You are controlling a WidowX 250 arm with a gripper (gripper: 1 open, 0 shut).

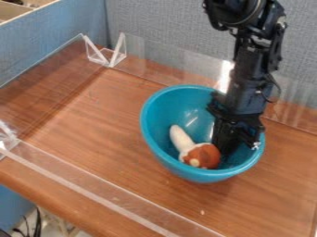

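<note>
A turquoise bowl (168,120) sits on the wooden table (87,120). In it lies a toy mushroom with a white stem (181,137) and an orange-red cap (203,156), in the lower middle. My black gripper (233,141) reaches down inside the right part of the bowl, behind and right of the mushroom. Its dark fingertips are hard to make out, and nothing shows held between them.
Clear plastic strips with white corner brackets (107,52) edge the table. A grey padded wall stands behind, and a blue-lined box is at the upper left. The left of the table and the front right are free.
</note>
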